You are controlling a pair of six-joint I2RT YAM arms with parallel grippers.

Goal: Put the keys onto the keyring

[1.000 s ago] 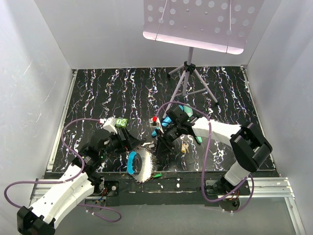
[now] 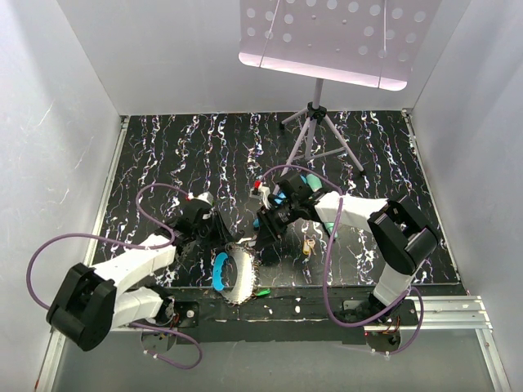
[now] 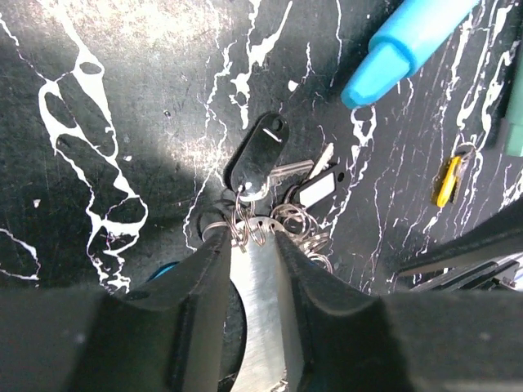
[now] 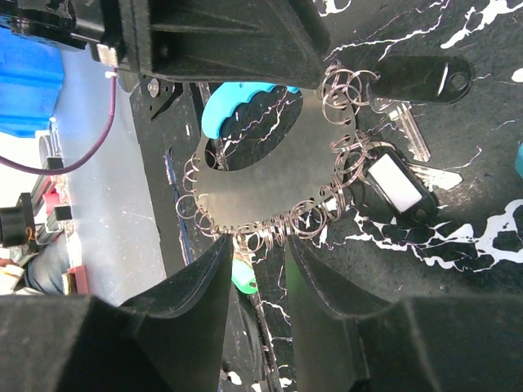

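The metal keyring plate [image 4: 278, 184] carries many small wire rings along its edge and has a blue grip [image 4: 233, 106]. Keys with a black tag [image 3: 260, 151] and a white-labelled tag [image 4: 395, 183] lie at its upper end, by several wire rings. My left gripper stands partly open just above these rings; a coiled ring [image 3: 242, 222] shows in line with the gap, apparently not gripped. In the right wrist view its dark fingertip reaches close to the ring by the black tag. Slightly open, my right gripper hangs over the plate's ringed edge with nothing clearly held.
A yellow key [image 3: 448, 181] lies apart on the right of the black marbled table. A blue marker-like object [image 3: 404, 53] lies nearby, with a green object [image 4: 244, 275] by the plate's edge. A stand [image 2: 317, 114] rises behind. The two grippers are close together.
My left arm has swung forward and to the right, its gripper coming nearer the plate's upper end and covering the green item behind it. The right arm has shifted slightly left.
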